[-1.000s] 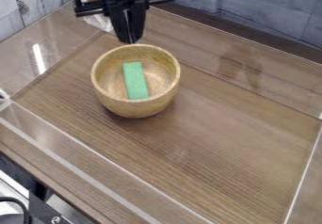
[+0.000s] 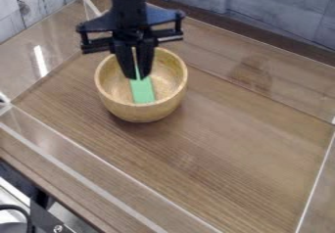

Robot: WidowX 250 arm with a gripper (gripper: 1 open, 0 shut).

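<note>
A round tan wooden bowl [image 2: 169, 104] sits on the wooden table, holding a green rectangular block [image 2: 143, 92]. My dark gripper [image 2: 128, 59] hangs over the back-left part of the bowl, its lower tips just above the block and covering part of it. It is shut, and nothing shows between its fingers. I cannot tell whether it touches the block.
The table [image 2: 249, 149] is clear to the right and in front of the bowl. A pale edge strip runs along the left, with cables at the lower left corner.
My gripper has come forward and down from behind the bowl to over the green block. The bowl and block look unmoved.
</note>
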